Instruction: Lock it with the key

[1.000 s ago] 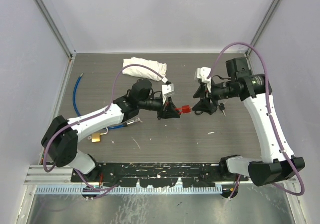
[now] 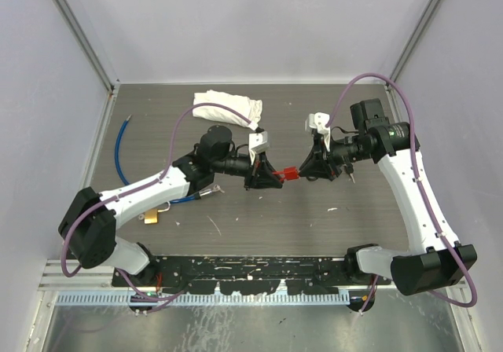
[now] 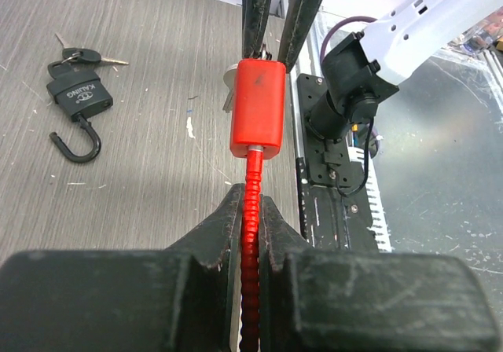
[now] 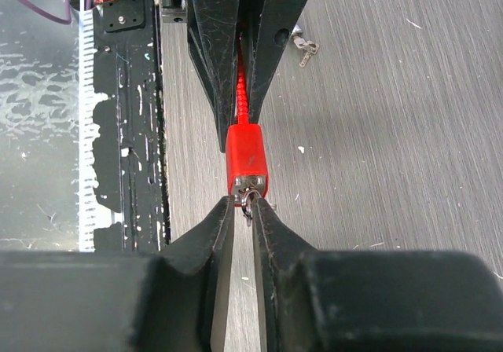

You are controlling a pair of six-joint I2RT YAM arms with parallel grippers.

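Note:
A red lock (image 2: pixel 291 174) hangs above the table between my two grippers. My left gripper is shut on its thin red shackle (image 3: pixel 251 181), just below the lock body (image 3: pixel 258 108). At the lock's far end, my right gripper stands with its fingers (image 4: pixel 222 220) a little apart. A small silver key (image 4: pixel 250 196) sits at the lock's silver end face, by the tips of those fingers. A silver round piece (image 3: pixel 229 77) shows beside the lock; how it joins the key is hidden.
A black padlock (image 3: pixel 80 94) with an open shackle and keys (image 3: pixel 88 56) lies on the table. On the left are a blue cable lock (image 2: pixel 119 149) and a brass padlock (image 2: pixel 151 217). A white cloth (image 2: pixel 227 108) lies behind. Front middle is mostly clear.
Over the last second my right gripper has come left and down to the lock's end, and its fingers look nearer together. My left gripper and the lock have shifted slightly left.

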